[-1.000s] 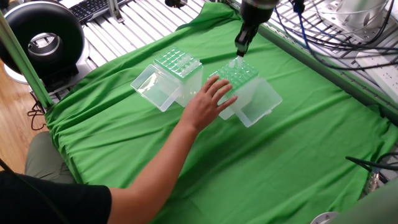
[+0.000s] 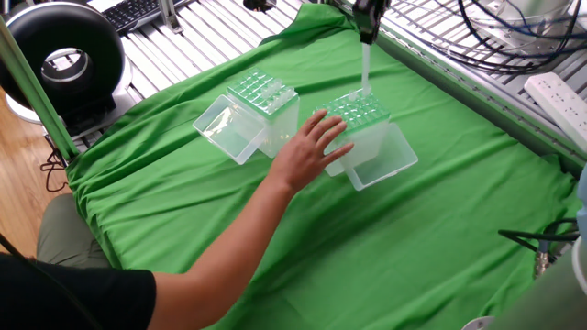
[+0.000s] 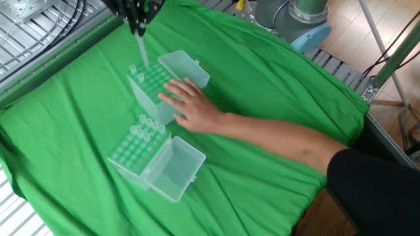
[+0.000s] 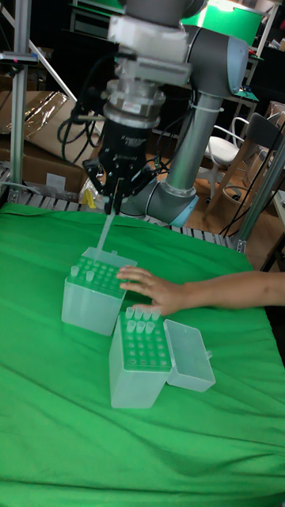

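Note:
My gripper (image 2: 368, 38) is shut on the upper end of a long clear pipette tip (image 2: 366, 66), above one of two tip boxes. The pipette tip (image 4: 104, 237) hangs nearly upright, slightly slanted; its lower end meets the top of the green rack (image 3: 155, 80), and I cannot tell whether it is still inside a hole. Two other tips (image 3: 137, 73) stand in that rack near its far corner. The second box (image 4: 139, 384) has a green rack (image 3: 133, 155) with several tips (image 4: 143, 319) at one end and empty holes elsewhere.
A person's hand (image 2: 303, 156) rests against the box under my gripper, fingers at its rack edge. Both boxes have hinged lids (image 2: 385, 158) folded open outward. Green cloth (image 3: 249, 183) around them is mostly clear.
My gripper has risen away from the rack, drawing the pipette tip up so much more of its length shows. The box tilted slightly; the hand has stayed nearly still.

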